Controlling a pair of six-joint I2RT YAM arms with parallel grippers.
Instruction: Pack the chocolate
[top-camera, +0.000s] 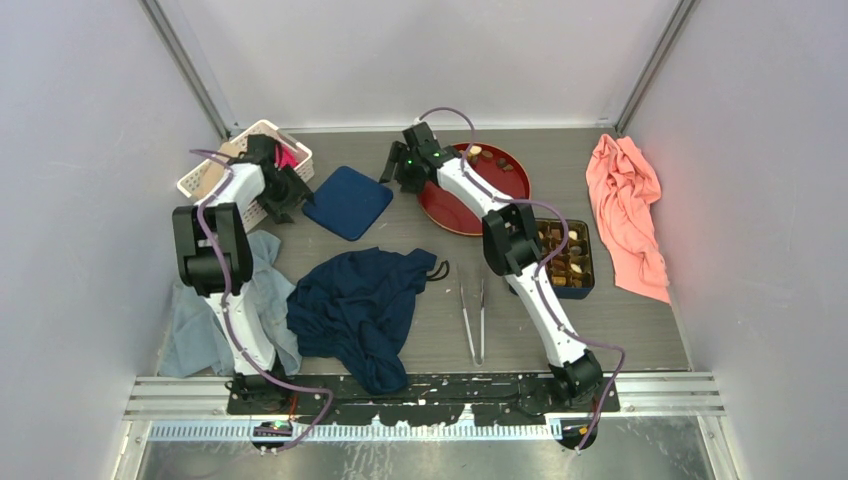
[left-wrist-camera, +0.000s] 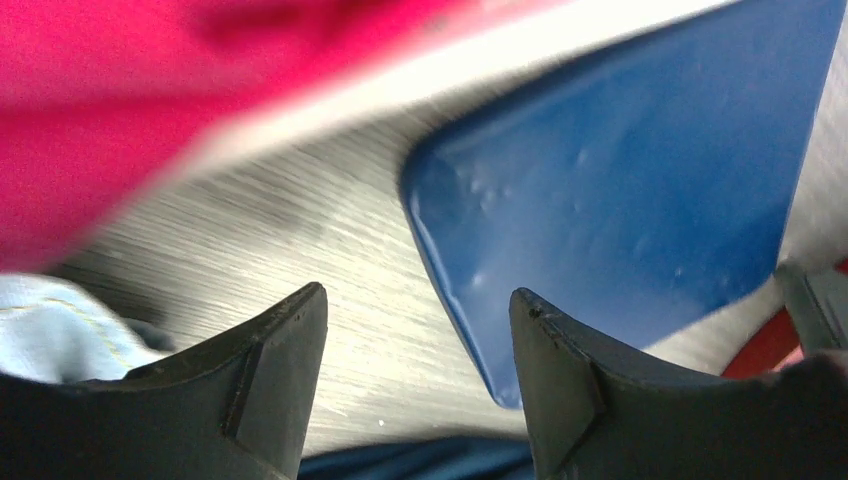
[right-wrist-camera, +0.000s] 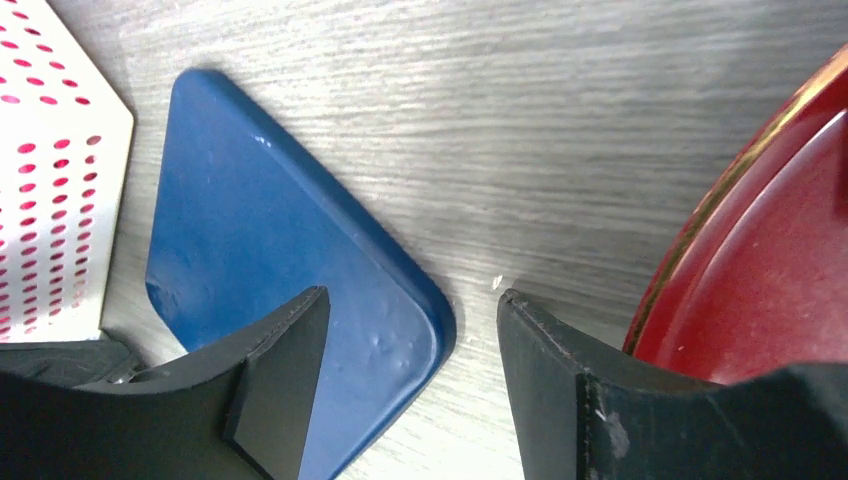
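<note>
A dark blue square lid (top-camera: 348, 203) lies between the white basket and the red round plate (top-camera: 450, 215), which holds a few chocolates (top-camera: 503, 164). A sectioned box (top-camera: 563, 259) of chocolates sits at the right, partly under the right arm. My left gripper stands open over the lid's left side by the basket, nothing between its fingers. My right gripper is open above the lid's right corner beside the plate, nothing between its fingers.
A white basket (top-camera: 300, 170) with pink contents is at back left. Light blue cloth (top-camera: 190, 330), navy cloth (top-camera: 355, 310) and long tongs (top-camera: 483, 330) lie in front; a salmon cloth (top-camera: 630, 220) lies at far right. Bare table shows behind the lid.
</note>
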